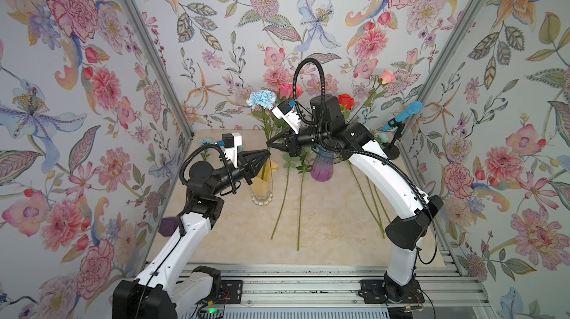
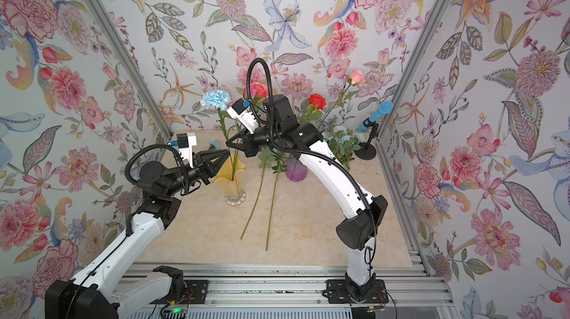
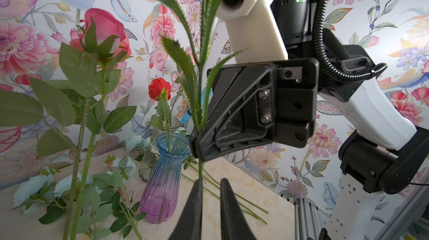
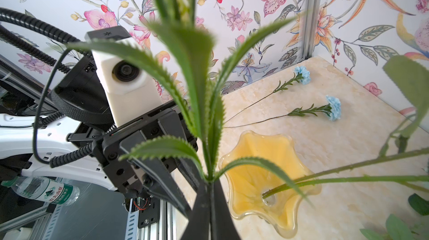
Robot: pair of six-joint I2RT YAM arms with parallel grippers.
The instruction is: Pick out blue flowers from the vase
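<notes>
A light blue carnation (image 1: 261,98) stands upright above the yellow vase (image 2: 228,174). My right gripper is shut on its green stem, just under the leaves, tilted toward the left arm. Below it in the left wrist view, my left gripper is part open around the lower stem, its fingers apart. Two more blue carnations (image 4: 333,108) (image 4: 303,74) lie on the table behind the yellow vase. Pink roses (image 3: 102,32) stand in the yellow vase.
A blue-purple vase (image 3: 160,186) with a red rose (image 3: 159,89) stands right of the yellow vase. Loose stems and foliage lie on the table around it. A blue object on a black stand (image 2: 365,151) is at back right. The front table (image 1: 332,230) is mostly clear.
</notes>
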